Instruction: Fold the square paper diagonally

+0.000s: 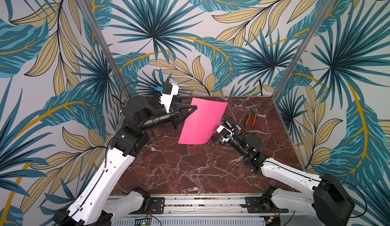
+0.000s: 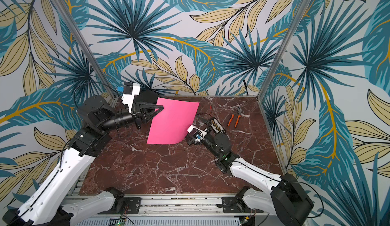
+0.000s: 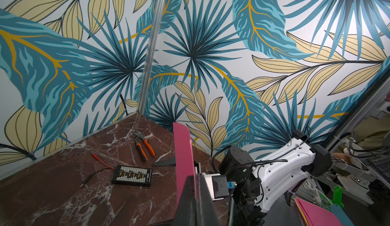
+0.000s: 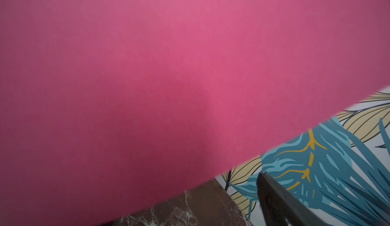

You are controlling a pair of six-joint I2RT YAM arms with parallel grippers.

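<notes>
A pink square paper [image 1: 203, 120] hangs in the air above the table, unfolded, its lower part curving. My left gripper [image 1: 194, 108] is shut on its left edge; in the left wrist view the sheet [image 3: 184, 152] appears nearly edge-on, rising from between the shut fingers. The right gripper [image 2: 190, 133] stands open at the sheet's lower right side, its tips partly hidden by the paper. Most of the right wrist view is filled by the paper [image 4: 174, 75], with one blurred dark finger [image 4: 280, 201] below its edge.
Orange-handled pliers [image 1: 251, 118] lie at the back right of the table. A small black box with rows of pins [image 3: 131, 175] and a red-tipped lead [image 3: 99, 159] rest nearby. The front of the marble table [image 1: 195, 169] is bare.
</notes>
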